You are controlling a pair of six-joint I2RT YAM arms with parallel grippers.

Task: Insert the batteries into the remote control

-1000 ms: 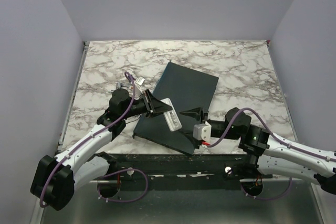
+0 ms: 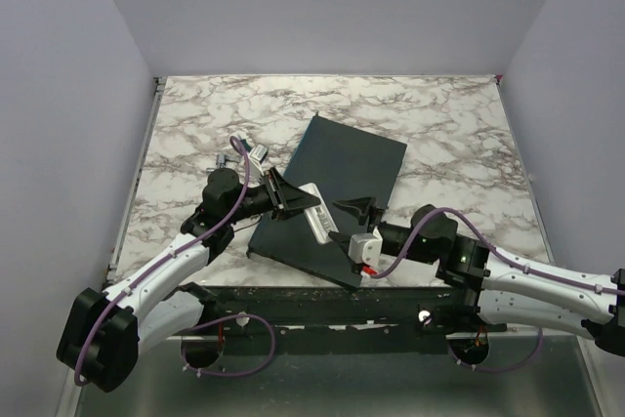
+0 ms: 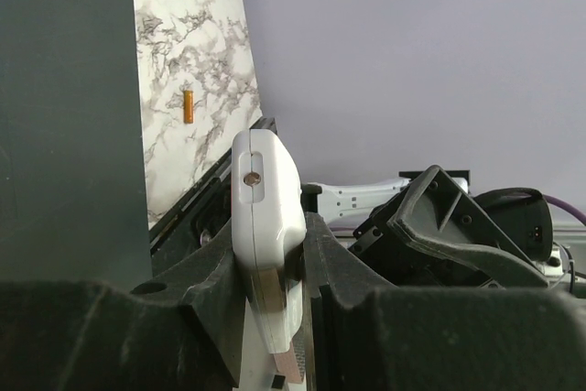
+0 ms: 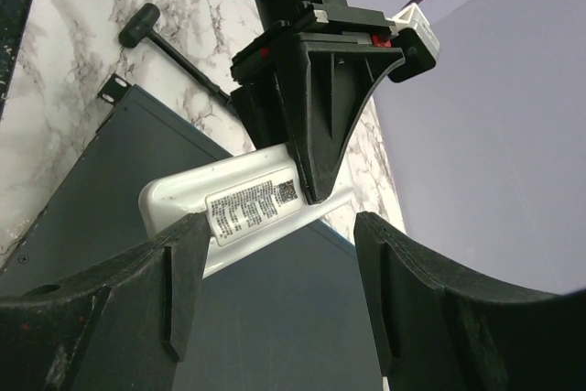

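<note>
My left gripper (image 2: 293, 200) is shut on the white remote control (image 2: 320, 214), holding it in the air over the dark board. In the left wrist view the remote (image 3: 265, 208) stands between the fingertips. In the right wrist view its long face (image 4: 256, 217) shows a printed label. My right gripper is open, one finger up against the remote's near end, the other apart from it. An orange battery (image 3: 188, 106) lies on the marble surface in the left wrist view.
The dark board (image 2: 342, 153) covers the middle of the marble table (image 2: 449, 114). A black mallet-like tool (image 4: 144, 27) lies beyond it. Free marble lies at the back and right.
My right gripper has moved slightly up and left in the top view, closer to the remote's near end. The left arm and remote look unchanged.
</note>
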